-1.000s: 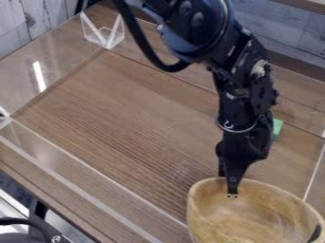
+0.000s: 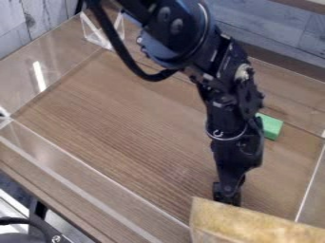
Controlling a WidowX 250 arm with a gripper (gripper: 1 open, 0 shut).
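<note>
The dark robot arm reaches down from the top centre to the lower right of the wooden table, where its gripper [image 2: 227, 190] hangs low beside the back edge of a tan, bowl-like object [image 2: 254, 225] at the bottom of the view. The fingertips are dark and small, so whether they are open or hold anything is unclear. Only part of the tan object is in view.
A green block [image 2: 271, 126] lies behind the arm on the right. A clear wire-like item [image 2: 102, 28] stands at the back left. The left and middle of the wooden table [image 2: 102, 123] are bare.
The tan object has moved down in the view, toward the near edge, and now shows less of its inside. The gripper has shifted slightly left and stays low.
</note>
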